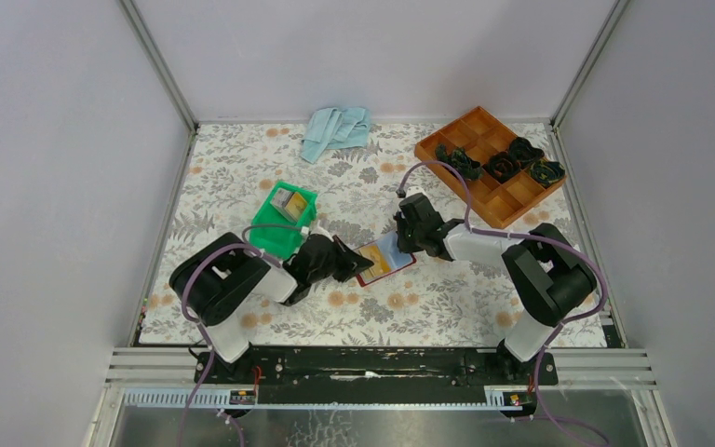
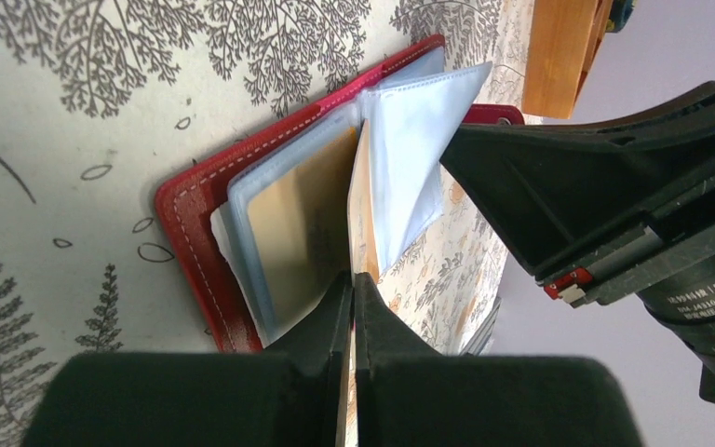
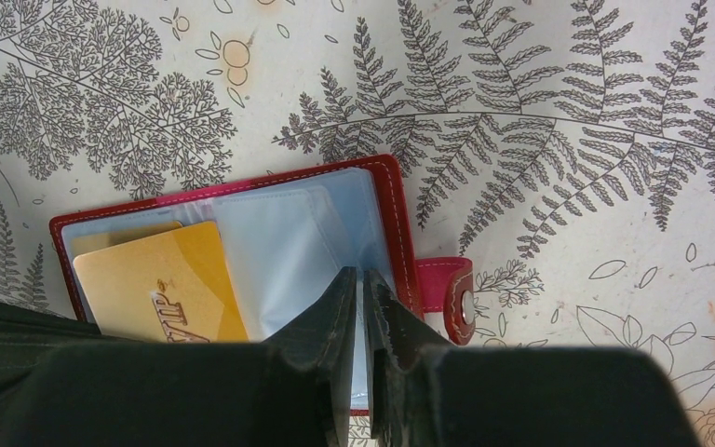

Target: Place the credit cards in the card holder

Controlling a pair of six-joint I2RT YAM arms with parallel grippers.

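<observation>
The card holder (image 1: pixel 386 262) lies open on the table, red-edged with pale translucent sleeves. An orange card (image 3: pixel 158 279) sits at its left part in the right wrist view. My left gripper is shut at the holder, on the thin edge of a tan card (image 2: pixel 361 200) standing upright among the sleeves. My right gripper is shut over the holder's right part, apparently on a clear sleeve; in the left wrist view its fingers press against a lifted sleeve flap (image 2: pixel 419 130).
A green basket (image 1: pixel 270 237) with cards (image 1: pixel 293 205) stands at the left. A wooden divided tray (image 1: pixel 503 200) with dark coils is at the back right; a blue cloth (image 1: pixel 333 130) lies at the back.
</observation>
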